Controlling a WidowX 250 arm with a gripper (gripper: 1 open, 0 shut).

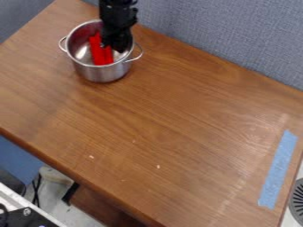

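A steel pot [109,71] with side handles stands on the wooden table near the back left corner. A red object [99,52] lies inside it. The black gripper [115,41] reaches down over the pot's back right part, beside the red object; its fingertips are partly hidden, and I see nothing clearly held.
The wooden table [166,133] is clear across the middle and front. A blue tape strip [277,168] lies at the right edge. Grey padded walls stand behind the table.
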